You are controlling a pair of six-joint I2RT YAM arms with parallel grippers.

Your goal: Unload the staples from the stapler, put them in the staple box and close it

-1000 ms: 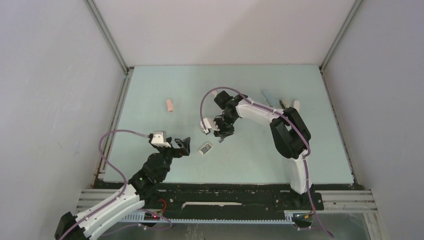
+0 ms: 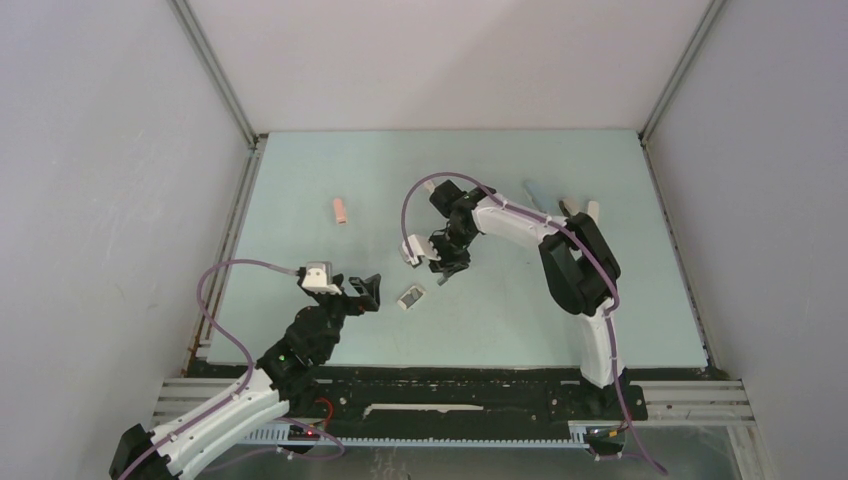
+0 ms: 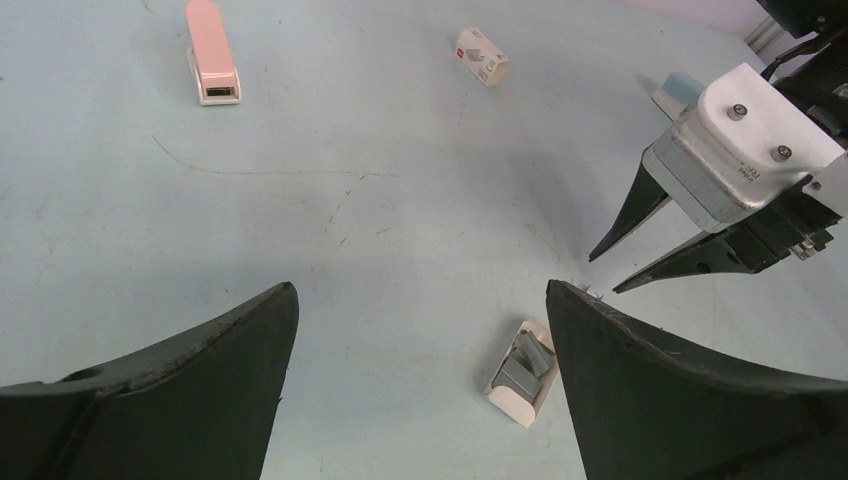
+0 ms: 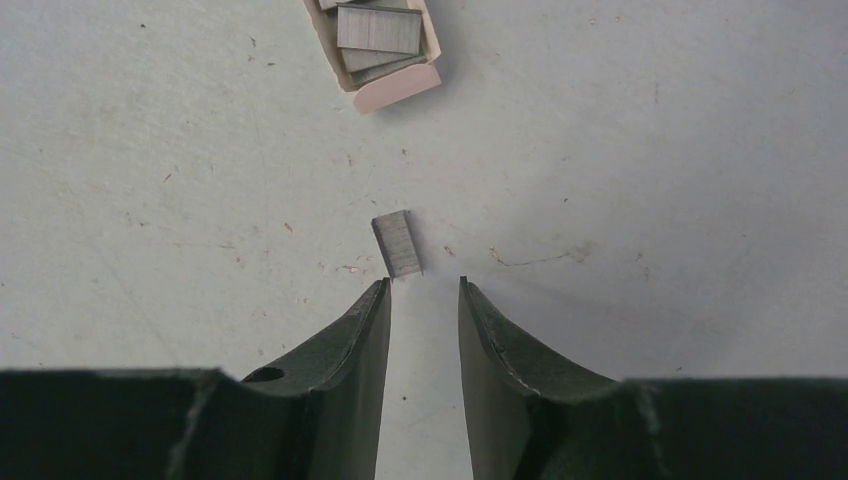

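A pink stapler (image 2: 340, 210) lies closed at the table's left; the left wrist view shows the same stapler (image 3: 210, 55) at its top left. The small staple strip (image 4: 398, 244) rests loose on the table, just ahead of my right gripper, whose fingers stand apart with bare space between them. Near it is an open staple box with grey strips inside, also seen as a box (image 3: 523, 375) in the left wrist view. My left gripper is wide open and empty, above the table left of the box.
A small white carton (image 3: 482, 56) stands farther back. At the back right lie a blue object (image 2: 535, 194) and a pale one (image 2: 593, 210), partly beside the right arm. The front right of the table (image 2: 500, 330) is clear.
Both arms hold almost the same places, with only a very slight shift of the right gripper. The stapler and the box have not moved.
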